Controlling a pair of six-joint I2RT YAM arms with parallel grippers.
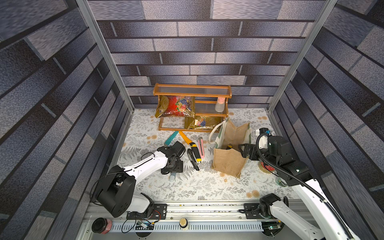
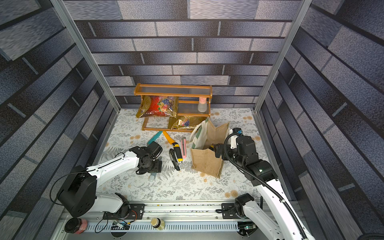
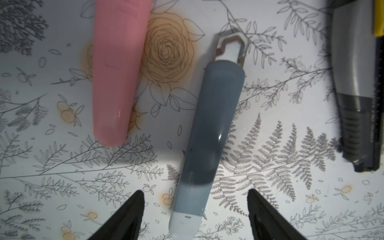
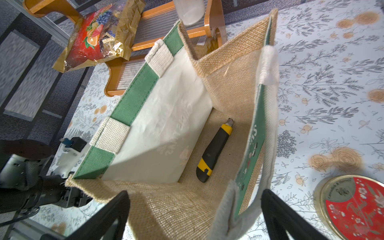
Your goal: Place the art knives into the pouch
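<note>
A blue-grey art knife [image 3: 210, 128] lies on the patterned table, running up between the fingers of my left gripper, which hangs open just above it. To its left lies a pink knife [image 3: 118, 72], and to its right a black-and-grey knife [image 3: 354, 100]. The burlap pouch [image 1: 228, 162] stands upright with its mouth spread. Inside, a black-and-yellow knife [image 4: 214, 152] rests on the bottom. My right gripper is at the pouch's near right rim, its fingers apart on either side of the fabric; no grip shows.
Teal [image 1: 171, 138], orange [image 1: 184, 137], black-and-yellow [image 1: 195, 152] and another pink knife [image 1: 201, 147] lie between left arm and pouch. Behind stands a wooden shelf [image 1: 192, 90] with snack bags. A round red tin [image 4: 352, 204] sits right of the pouch. The front table is clear.
</note>
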